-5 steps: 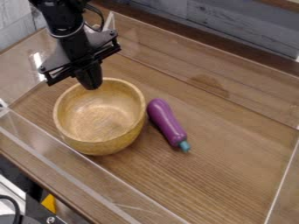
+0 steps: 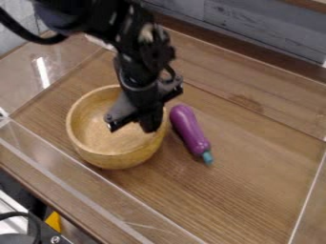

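My dark gripper (image 2: 137, 119) has come down over the back and right part of a tan bowl (image 2: 102, 148), its arm reaching in from the upper left. Its fingertips are at or just inside the bowl; whether they touch it I cannot tell, and their opening is hard to make out against the dark body. A purple eggplant-like object (image 2: 189, 132) with a teal tip lies just right of the bowl, apart from the fingers.
The wooden table (image 2: 254, 172) is clear on the right and in front. A raised wooden edge (image 2: 280, 24) runs along the back right. A dark cable and something yellow show at the lower left corner.
My gripper has moved right and down from behind the bowl to over its back right part. The bowl and purple object have both shifted slightly to the right.
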